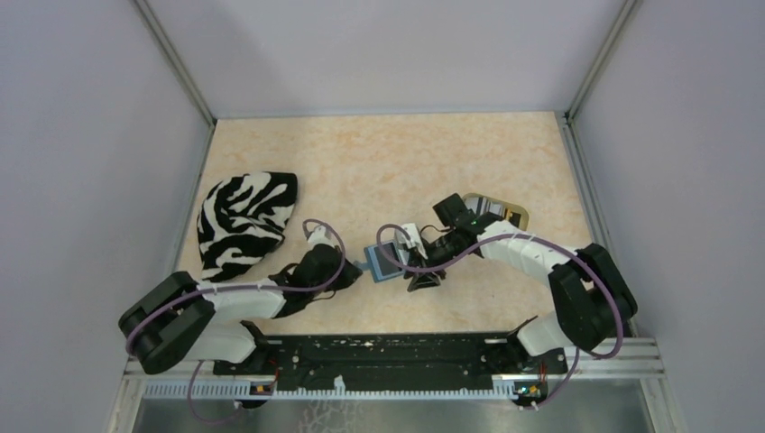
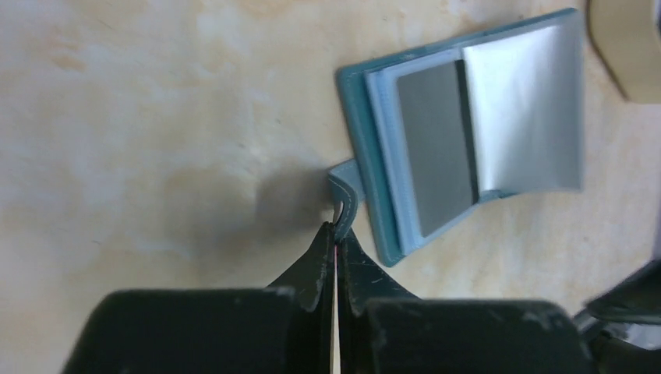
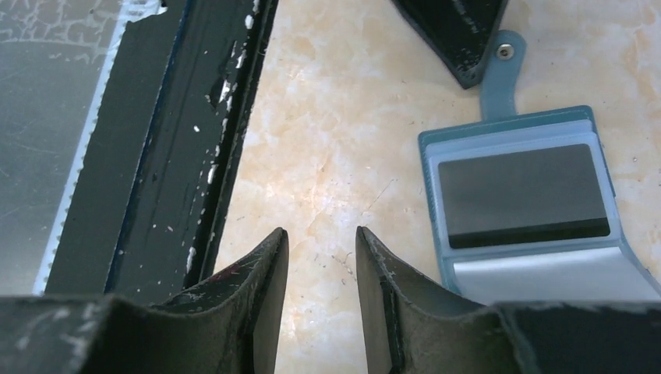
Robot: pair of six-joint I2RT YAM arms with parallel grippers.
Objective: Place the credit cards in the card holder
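The blue-grey card holder (image 1: pixel 388 262) lies on the table between my two arms. In the left wrist view, the card holder (image 2: pixel 438 148) shows a dark grey panel and a pale, raised flap (image 2: pixel 530 101). My left gripper is shut on its short strap (image 2: pixel 344 185), which sticks out from one edge. A metal snap (image 3: pixel 505 51) shows on that strap in the right wrist view. My right gripper stands partly open beside the card holder (image 3: pixel 524 195), nothing between its fingers. Flat pieces (image 1: pixel 485 207), apparently cards, lie in a tray at the right.
That oval tan tray (image 1: pixel 524 216) is partly hidden behind my right arm. A black-and-white patterned cloth (image 1: pixel 236 221) lies at the left. The back middle of the table is clear; a dark rail (image 1: pixel 379 347) runs along the front edge.
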